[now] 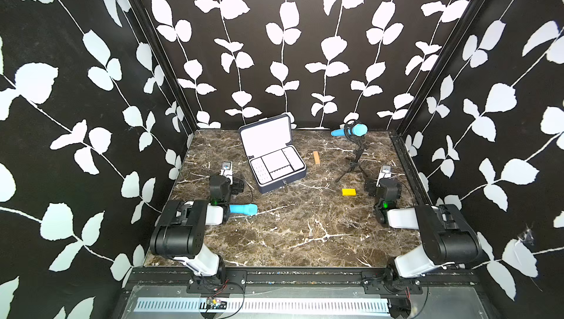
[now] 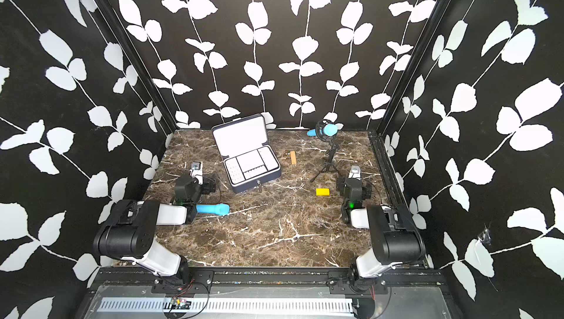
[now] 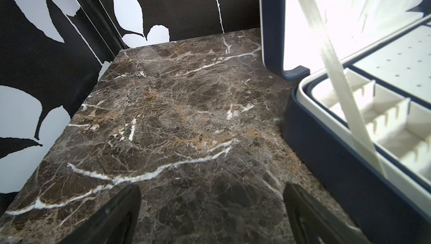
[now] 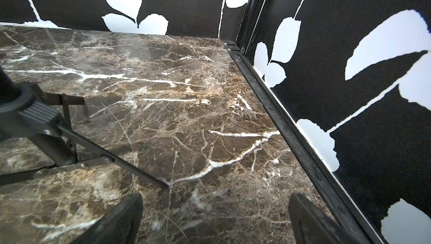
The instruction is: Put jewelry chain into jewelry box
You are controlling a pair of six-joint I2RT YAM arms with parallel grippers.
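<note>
The jewelry box (image 1: 277, 169) stands lid-up at the back, left of centre; its white compartments (image 2: 252, 163) look empty. Its open side and lid strap (image 3: 341, 86) fill the right of the left wrist view. I cannot clearly make out the jewelry chain; a faint speckled patch (image 2: 320, 222) on the front right of the table may be it. To the left of the box, my left gripper is open over bare table, nothing between its fingers. My right gripper, near the right edge, is likewise open and empty.
A black tripod (image 1: 356, 160) with a blue microphone (image 1: 359, 129) stands back right. A yellow block (image 1: 349, 192) and an orange block (image 1: 316, 158) lie on the marble table (image 1: 282, 242). Another blue object (image 1: 243, 209) lies by the left arm. The front middle is largely clear.
</note>
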